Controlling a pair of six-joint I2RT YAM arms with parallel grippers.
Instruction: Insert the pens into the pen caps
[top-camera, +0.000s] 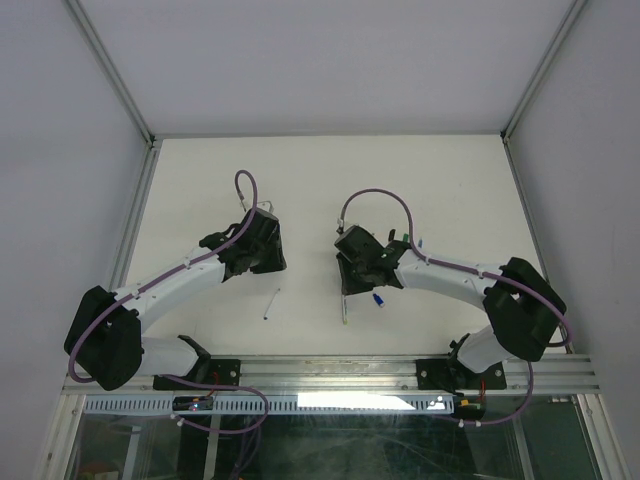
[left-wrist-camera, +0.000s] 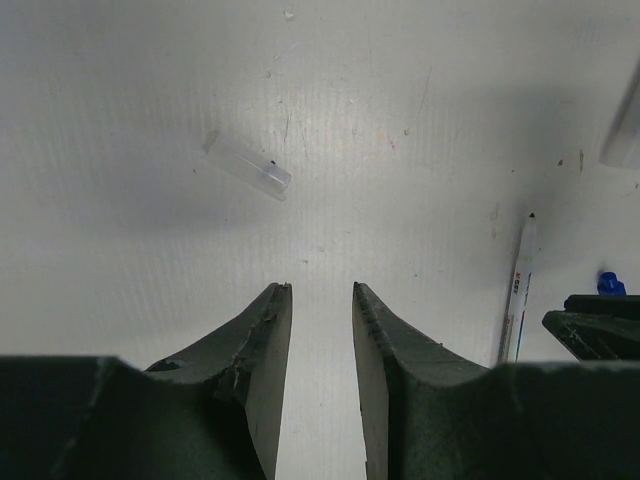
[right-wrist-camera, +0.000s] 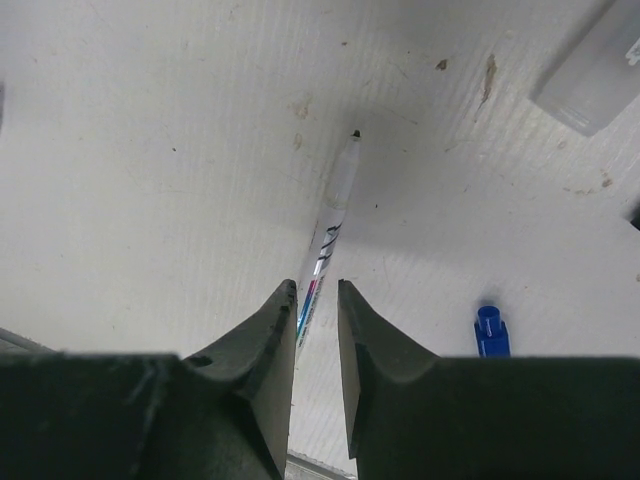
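Note:
My left gripper hangs part open above the table, nothing between its fingers; a clear cap (left-wrist-camera: 250, 165) lies ahead of it. My right gripper is open over a white pen (right-wrist-camera: 330, 220), which runs beneath its fingertips with the tip pointing away. A blue cap (right-wrist-camera: 492, 330) lies to the right of that pen. In the top view another slim pen (top-camera: 272, 303) lies below the left gripper.
A translucent block (right-wrist-camera: 585, 80) sits at the right wrist view's upper right. Darker small items (top-camera: 392, 236) lie behind the right gripper. The table's back half (top-camera: 320, 170) is mostly clear.

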